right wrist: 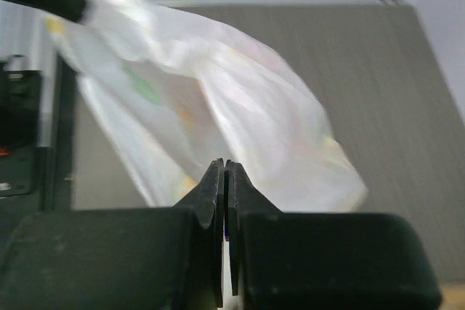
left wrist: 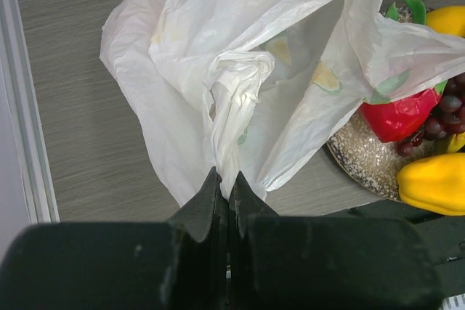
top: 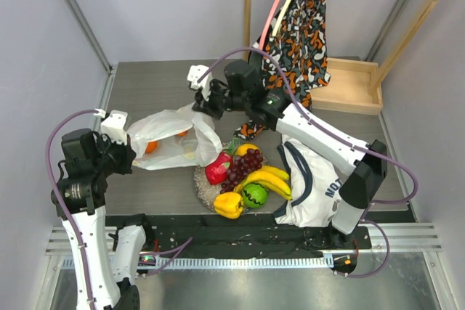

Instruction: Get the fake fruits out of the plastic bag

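Observation:
The white plastic bag (top: pixel 168 123) lies on the grey table between my two arms, its mouth spread toward the front. Orange fruit (top: pixel 151 147) shows inside it. My left gripper is shut on a twisted strip of the bag, likely a handle, at the bag's left front. Over the bag's back right edge, my right gripper (top: pixel 197 111) is shut. In the right wrist view the bag (right wrist: pixel 254 128) is blurred behind the fingertips (right wrist: pixel 215 183), and no plastic clearly shows pinched between them.
Right of the bag, a speckled plate (top: pixel 205 192) bears a red fruit (top: pixel 217 169), grapes (top: pixel 244 166), bananas (top: pixel 270 179), a small watermelon (top: pixel 254 195) and a yellow pepper (top: pixel 229 205). A white cloth bag (top: pixel 312 190), patterned fabric (top: pixel 301 34) and a wooden stand (top: pixel 345 88) lie farther right.

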